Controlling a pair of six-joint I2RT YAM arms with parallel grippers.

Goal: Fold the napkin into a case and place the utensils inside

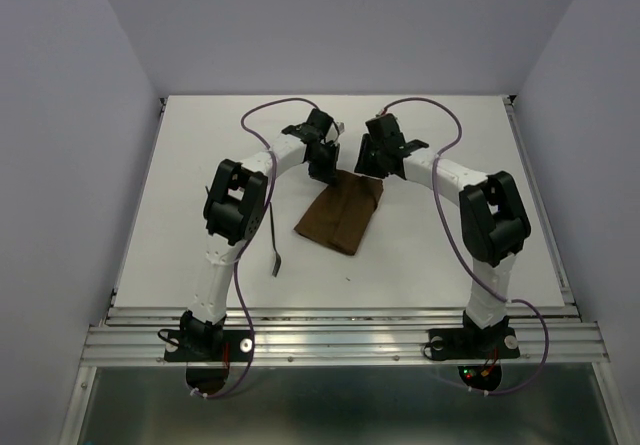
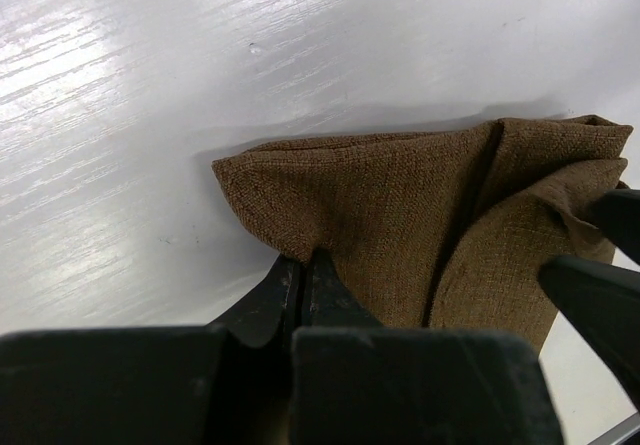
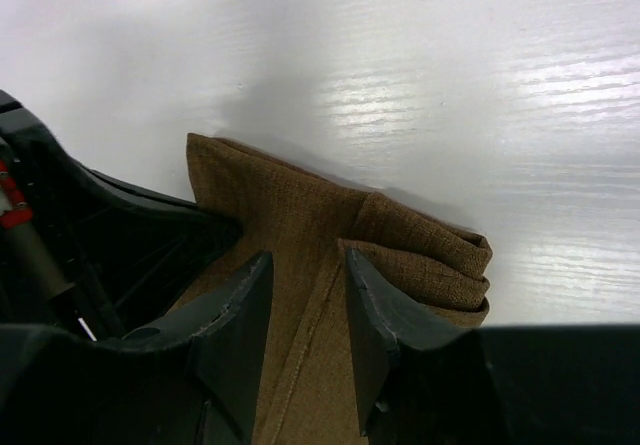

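The brown napkin [image 1: 330, 219] lies on the white table, its right part folded over with a lifted flap at the upper right corner. My left gripper [image 1: 330, 177] is shut on the napkin's upper left corner; in the left wrist view the cloth [image 2: 390, 205] runs into its fingertips [image 2: 308, 263]. My right gripper [image 1: 370, 170] is part open over the upper right of the napkin; in the right wrist view its fingertips [image 3: 307, 257] sit above the folded edge, with no cloth visibly gripped. A long dark utensil [image 1: 275, 263] lies left of the napkin.
The table [image 1: 440, 265] is clear along the front and right. Both arms reach in from the front to the napkin's top end. Another small dark object near the left arm is largely hidden.
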